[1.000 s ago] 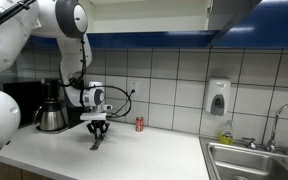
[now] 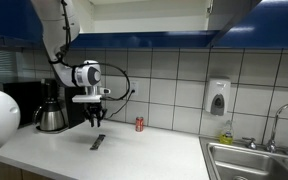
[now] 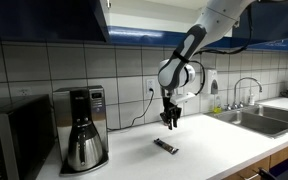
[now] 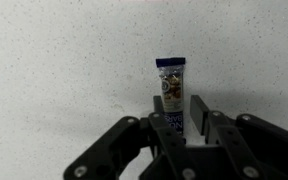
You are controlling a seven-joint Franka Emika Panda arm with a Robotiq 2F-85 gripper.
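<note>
A dark, narrow wrapped bar (image 2: 98, 142) lies flat on the white counter. From exterior view 2, its far and near ends (image 3: 165, 146) rest on the surface below my gripper (image 3: 169, 124). In both exterior views a gap shows between my gripper (image 2: 96, 123) and the bar. Looking down in the wrist view, the bar's patterned wrapper (image 4: 171, 85) runs beneath my gripper, nearer the left finger (image 4: 159, 104). The fingertips stand a little apart there. No held object can be made out in the exterior views.
A coffee maker with a steel jug (image 3: 87, 140) stands on the counter, with a microwave (image 3: 12, 120) beside it. A red can (image 2: 139, 124) is near the tiled wall. The sink (image 2: 254, 160) lies to the right; the counter's middle has the bar on it.
My gripper has risen away from the bar and shifted slightly left in exterior view 1. The bar remains on the counter in about the same place.
</note>
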